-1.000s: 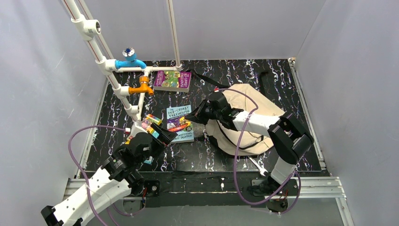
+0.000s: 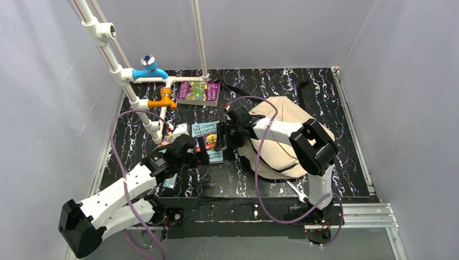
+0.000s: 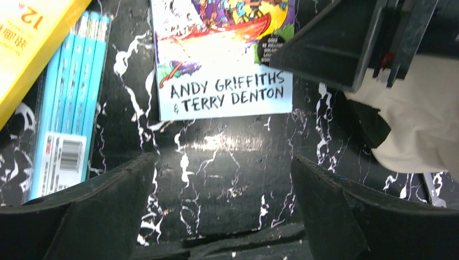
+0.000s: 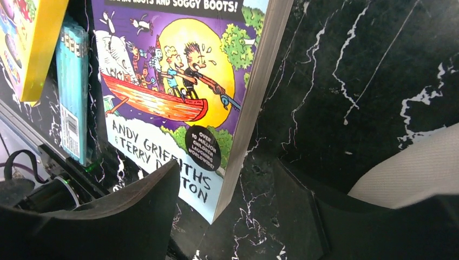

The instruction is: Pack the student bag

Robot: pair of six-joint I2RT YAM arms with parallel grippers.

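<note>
A beige bag [image 2: 281, 154] lies on the right of the dark table, its near edge also in the left wrist view. Flat in the middle is a 143-Storey Treehouse book [image 2: 205, 129], its lower cover clear in the right wrist view. My left gripper [image 2: 202, 151] hovers over the book's left side, open and empty. Over the book's right edge is my right gripper, open, its fingers apart with the page edges between them in view. Blue pencils [image 3: 70, 97] and a yellow box [image 3: 32, 43] lie left of the book, partly hidden by my left arm from above.
A second, purple book [image 2: 198, 93] lies at the back. White pipes with blue and orange taps [image 2: 162, 100] rise at the left. A small white-handled item [image 2: 295, 189] sits by the bag's front edge. Table front centre is clear.
My left gripper has moved right and away from the front, over the book's left side. The right gripper has turned and shifted slightly near the book's right edge. Book and bag look unmoved.
</note>
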